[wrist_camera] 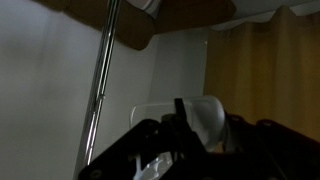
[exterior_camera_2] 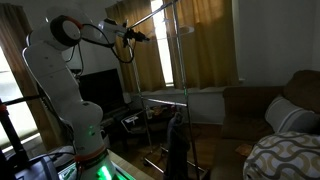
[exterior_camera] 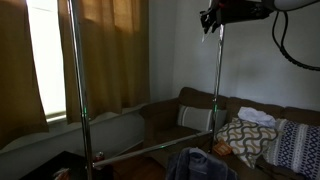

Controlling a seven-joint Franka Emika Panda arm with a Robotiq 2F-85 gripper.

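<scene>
High up in exterior view 1, my gripper (exterior_camera: 210,20) is beside the upper end of a chrome rack pole (exterior_camera: 217,80). A thin white piece (exterior_camera: 203,36), part of a loop-like thing, shows just below its fingers. In exterior view 2 the gripper (exterior_camera_2: 137,38) is raised near the rack's top. The wrist view has a pale, blurred thing (wrist_camera: 205,112) around the dark fingers of the gripper; whether they grip it is unclear. A dark blue garment (exterior_camera: 197,164) hangs low on the rack.
A brown sofa (exterior_camera: 165,122) with patterned cushions (exterior_camera: 245,137) stands behind the rack. Yellow-brown curtains (exterior_camera: 105,55) flank the window. The rack's near pole (exterior_camera: 78,75) stands at left. In the wrist view, a chrome rack pole is on the raised gripper's left side.
</scene>
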